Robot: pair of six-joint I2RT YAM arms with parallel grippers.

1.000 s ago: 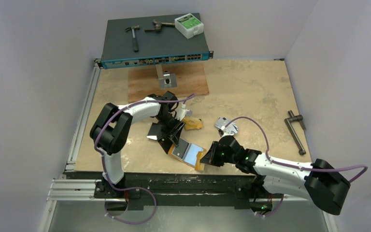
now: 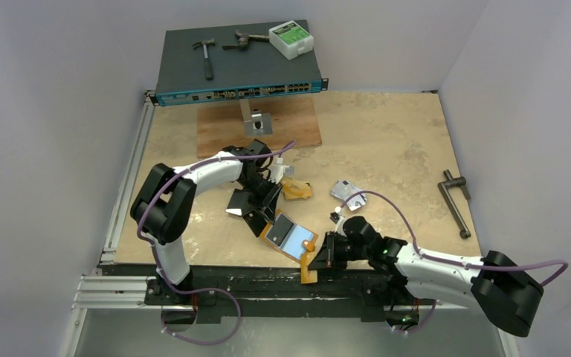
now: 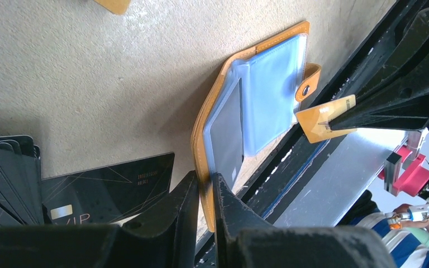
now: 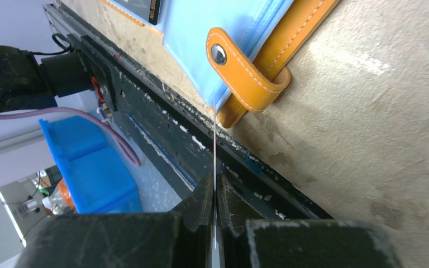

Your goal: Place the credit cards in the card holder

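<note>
The orange card holder (image 2: 276, 250) lies open near the table's front edge, its clear blue sleeves (image 3: 271, 92) showing and a dark card (image 3: 226, 134) in the sleeve nearer my left gripper. That left gripper has the holder's near end between its fingers, which look closed on it. My right gripper is shut on a gold card, seen edge-on as a thin line in the right wrist view. The card stands off the holder's other end, by the snap strap (image 4: 246, 72); contact there is unclear. Black cards (image 3: 5, 178) lie beside the left gripper.
Gold cards (image 2: 296, 189) and silver cards (image 2: 348, 192) lie farther back. A black VIP card (image 3: 111, 187) lies close to the left fingers. The dark front rail (image 2: 215, 282) borders the table. Open tabletop (image 2: 394, 149) stretches toward the back right.
With the gold card in it, my right gripper has shifted toward the front edge and away from the holder, uncovering the strap. The left gripper has barely moved and stays at the holder's end.
</note>
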